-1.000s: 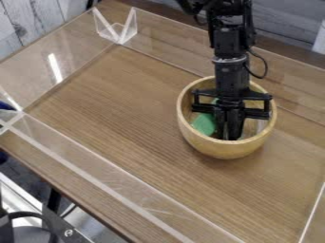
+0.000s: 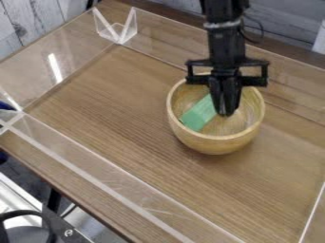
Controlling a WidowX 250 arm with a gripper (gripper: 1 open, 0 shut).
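A pale yellow bowl point(image 2: 216, 140) sits on the wooden table with a green object point(image 2: 200, 113) lying inside it, toward the left. The black gripper point(image 2: 226, 101) hangs over the bowl's back part, its fingers pointing down into it just right of the green object. The fingertips are small and dark; nothing clearly shows held between them, and it looks shut.
The wooden tabletop point(image 2: 102, 142) is mostly clear to the left and front. A clear plastic piece point(image 2: 116, 27) stands at the back left. A dark cable or curved part shows at the lower left corner.
The gripper has risen from low inside the bowl to above it, uncovering more of the green object and the bowl's inside.
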